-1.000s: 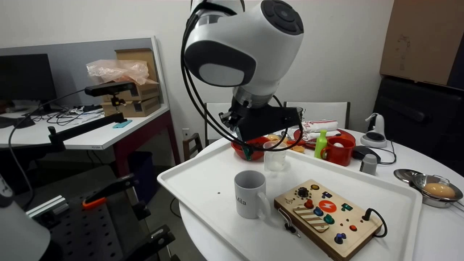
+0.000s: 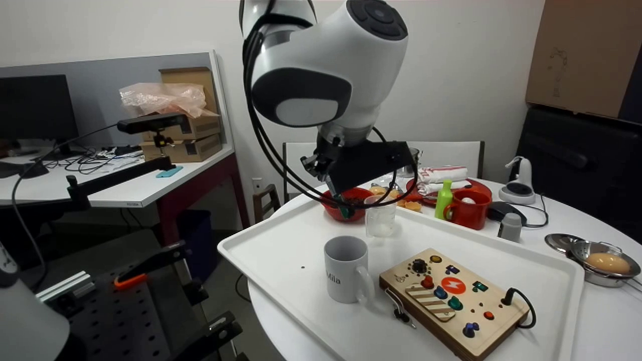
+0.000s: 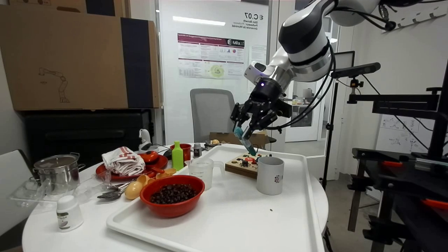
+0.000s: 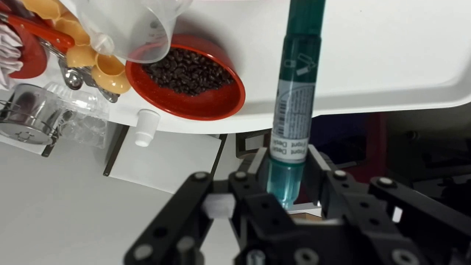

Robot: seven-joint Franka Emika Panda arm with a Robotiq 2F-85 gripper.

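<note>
A teal-green marker (image 4: pixel 294 110) with a white barcode label is held near one end by my gripper, which is shut on it. The marker's other end runs off the top of the wrist view. In exterior view 2 the marker (image 3: pixel 245 140) slants downward in the air, above the tray (image 3: pixel 235 226). A white mug (image 3: pixel 270 175) stands upright on that tray, its mouth empty as far as exterior view 1 shows. From there, my gripper's fingers are mostly hidden behind its dark mount, and the marker's lower end (image 2: pixel 346 212) shows below.
On the tray are a red bowl of dark beans (image 3: pixel 173 195), a clear measuring cup (image 3: pixel 201 171) and a wooden panel with knobs (image 2: pixel 454 301). A small plug on a cable lies between mug and panel. The tray's front left area is bare in exterior view 1.
In exterior view 1 the upper arm has shifted a little left, and the gripper's tilt has changed slightly. The marker's lower end sits slightly farther right. The tray objects have not moved.
</note>
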